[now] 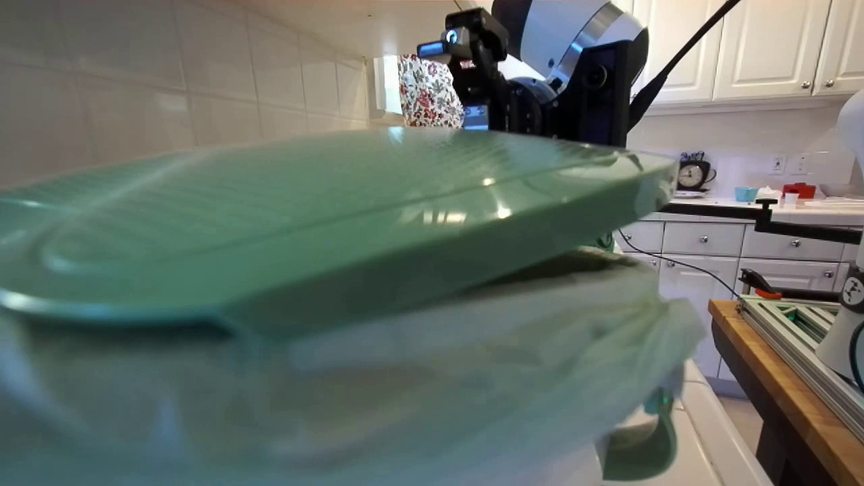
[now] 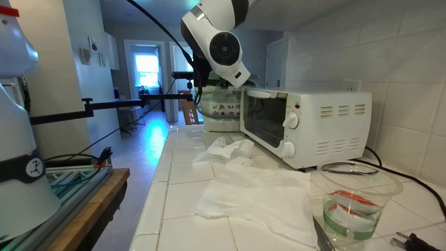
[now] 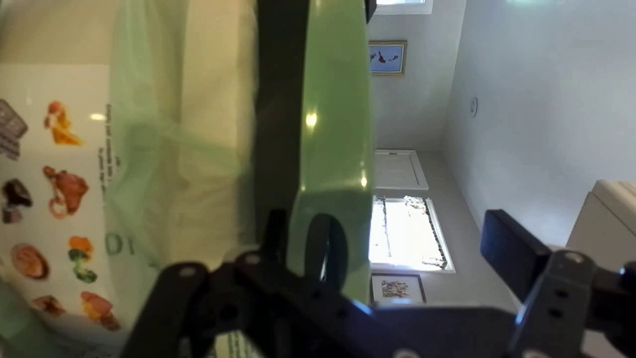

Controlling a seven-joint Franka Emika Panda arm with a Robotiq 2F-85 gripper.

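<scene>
A green lid (image 1: 364, 219) spans the foreground of exterior view 1, its far right side lifted above the bag-lined bin (image 1: 486, 381). A dark gap shows between them. In the wrist view the lid's edge (image 3: 340, 155) stands as a vertical green band, with the food-sticker bin (image 3: 59, 215) to its left. My gripper is open, its fingers wide apart. One finger reaches into the gap under the lid; the other (image 3: 513, 250) is clear on the lid's outer side. Exterior view 1 hides the fingertips behind the lid.
A white toaster oven (image 2: 317, 125) stands beside the bin. Crumpled paper (image 2: 259, 196) and a clear cup (image 2: 355, 200) with packets lie nearer on the counter. The tiled wall (image 1: 121, 97) runs close along one side.
</scene>
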